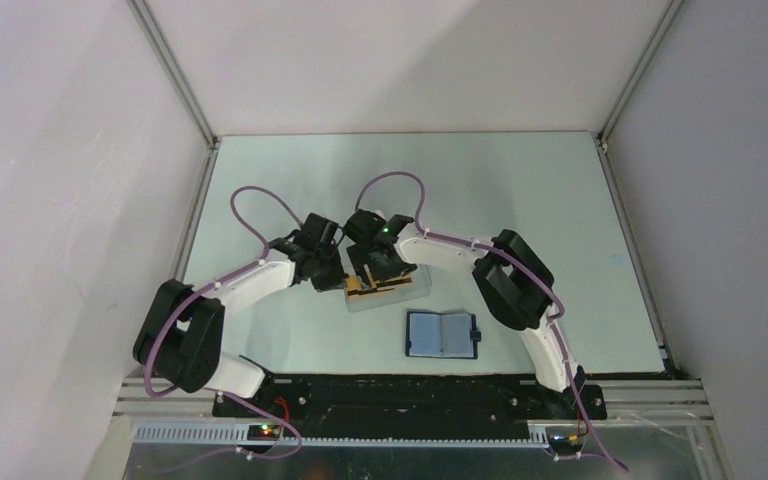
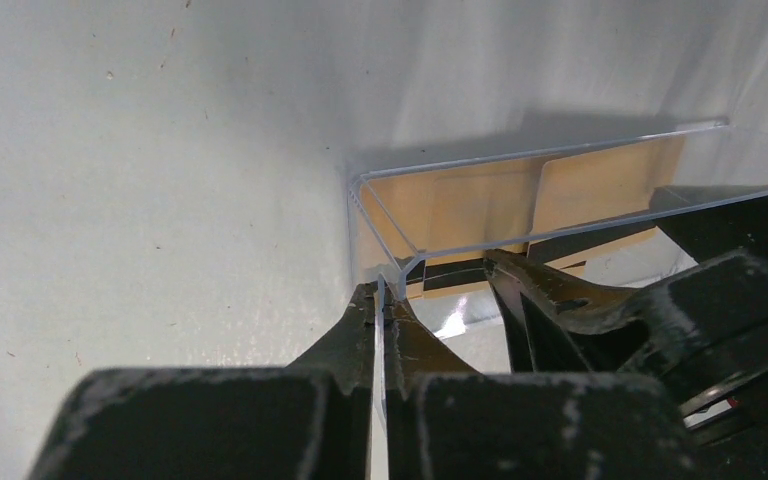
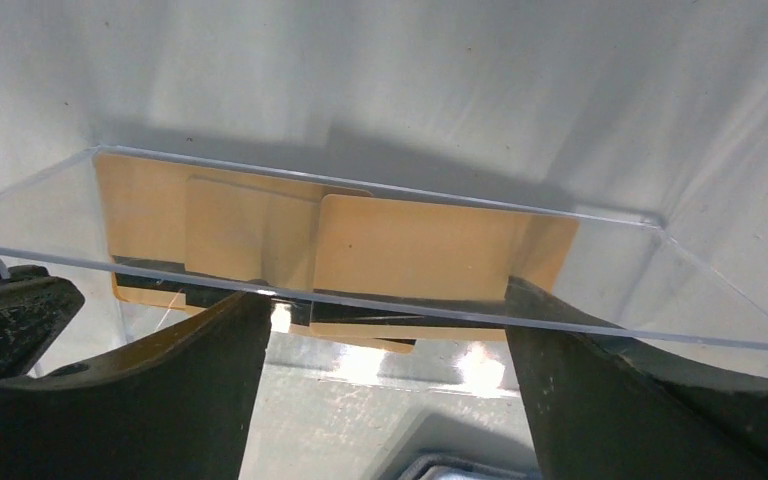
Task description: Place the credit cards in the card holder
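Note:
A clear plastic box (image 1: pixel 415 287) sits mid-table with several gold cards (image 3: pixel 430 245) lying in it, dark stripes along their edges, overlapping. My left gripper (image 1: pixel 338 281) is shut at the box's left end, its tips on the thin clear wall (image 2: pixel 380 300) in the left wrist view. My right gripper (image 1: pixel 370 272) is open over the box; in the right wrist view its dark fingers straddle the cards near the near wall, partly behind clear plastic. Whether they touch a card, I cannot tell.
An open blue card holder (image 1: pixel 427 334) with a dark rim lies in front of the box, toward the table's front edge. The back and both sides of the white table (image 1: pixel 550 180) are clear.

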